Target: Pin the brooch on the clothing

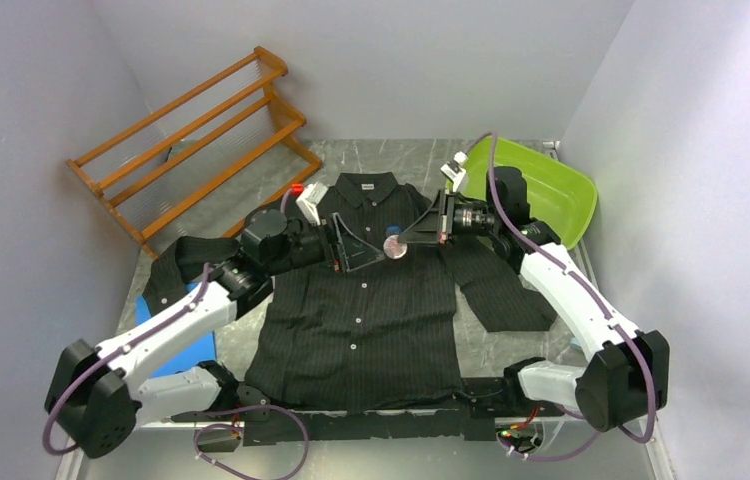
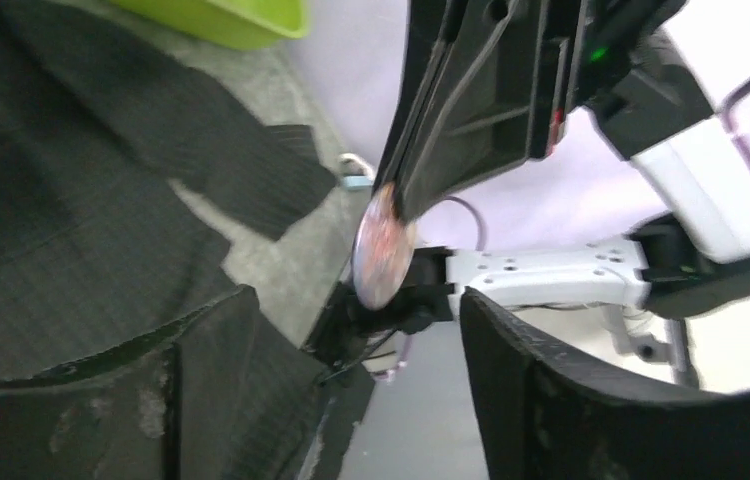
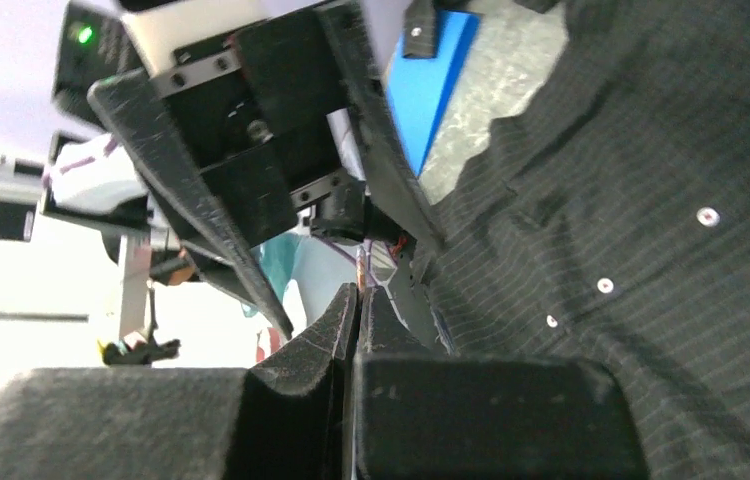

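Note:
A round, pale pinkish brooch point(image 1: 395, 247) is held in the air above the dark striped shirt point(image 1: 361, 330). My right gripper point(image 1: 405, 238) is shut on its edge. From the left wrist side, the brooch face point(image 2: 383, 255) looks blurred and hangs below the right fingertips. Edge-on, the brooch point(image 3: 360, 268) is a thin strip between the right fingertips. My left gripper point(image 1: 383, 255) is open just left of the brooch, its two fingers point(image 3: 396, 175) spread apart with nothing gripped. The brooch's pin cannot be made out.
A green basin point(image 1: 576, 195) stands at the back right, behind the right arm. The wooden rack point(image 1: 201, 140) occupies the back left. A blue sheet point(image 1: 186, 350) lies under the left arm. The shirt's lower front is clear, with several white buttons.

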